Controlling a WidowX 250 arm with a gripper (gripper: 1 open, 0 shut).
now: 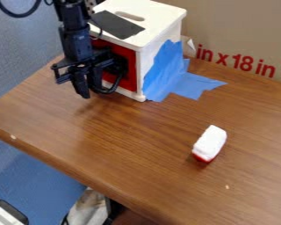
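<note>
The black gripper (80,77) hangs at the left front of a white box (158,28) with a red front (126,63), low over the wooden table. Its finger state is unclear against the dark arm. A small white object with a red bottom (210,142) lies on the table to the right, apart from the gripper.
Blue tape (176,75) runs from the box's side onto the table (119,154). A cardboard box (242,44) stands behind. The table's middle is clear, and its near-left edge drops to a blue floor (20,176).
</note>
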